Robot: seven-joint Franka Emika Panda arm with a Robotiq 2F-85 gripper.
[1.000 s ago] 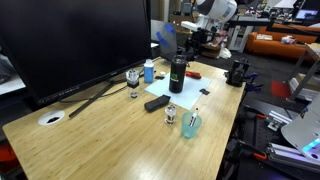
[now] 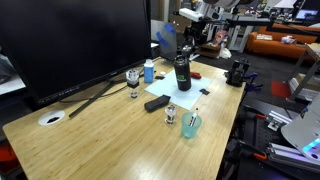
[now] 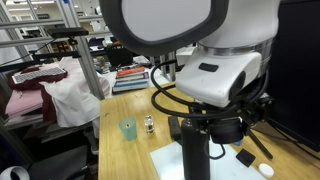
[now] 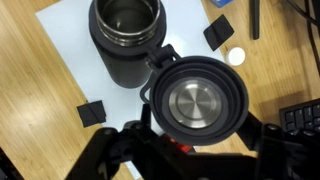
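Note:
The black bottle (image 4: 128, 45) stands uncapped on a white sheet, its steel mouth showing in the wrist view. Beside the mouth is its round black lid (image 4: 164, 101) with a steel disc in the centre; a black loop lies between lid and bottle, though whether it links them is unclear. My gripper has its dark fingers on both sides of the lid and is open, not gripping it. Exterior view 1 shows the bottle (image 2: 182, 73) under the arm. In exterior view 2 the arm covers much of the scene, with the bottle (image 3: 196, 150) below it.
White paper (image 4: 70, 30) lies under the bottle, with dark squares (image 4: 91, 113) on it. A black block (image 2: 157, 103), a teal cup (image 2: 191, 125) and a small clear glass (image 2: 171, 115) stand nearby. A large monitor (image 2: 75, 45) borders the table; its front left is bare.
The bottle has shifted slightly to the right in exterior view 1, and the arm above it has also moved a little. Other table objects look unmoved.

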